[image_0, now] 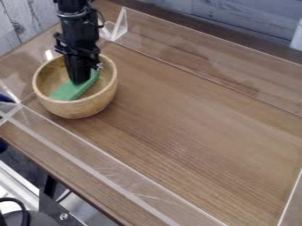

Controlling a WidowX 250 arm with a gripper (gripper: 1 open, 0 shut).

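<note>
A light wooden bowl (92, 102) sits at the left of the table, holding a green oblong object (73, 88). My black gripper (80, 72) reaches down into the bowl over the upper end of the green object, partly covering it. Its fingertips are dark and small, so whether anything is between them is hard to see.
The bare wooden table (200, 132) is clear to the right and front. Clear plastic edging runs along its left and front side, with black cables at the bottom left. A pale wall stands at the back.
</note>
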